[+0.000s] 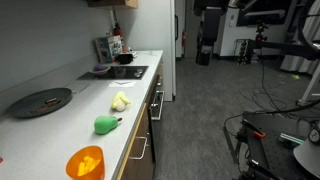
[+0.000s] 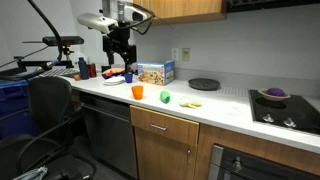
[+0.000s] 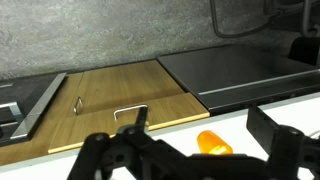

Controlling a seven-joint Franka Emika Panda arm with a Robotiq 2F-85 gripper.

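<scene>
In the wrist view my gripper is open, its two dark fingers wide apart and nothing held between them. Down on the white counter, an orange cup shows in the gap between the fingers. Exterior view 2 has the gripper high above the counter's left part, well clear of the cup. Something yellow lies in the orange cup. Farther along the counter are a green object and a yellow item.
A black round pan lies at the counter's back, near a colourful box. A dark cooktop carries a purple, rounded object. Wooden drawers and cabinets front the counter; open floor lies beside it.
</scene>
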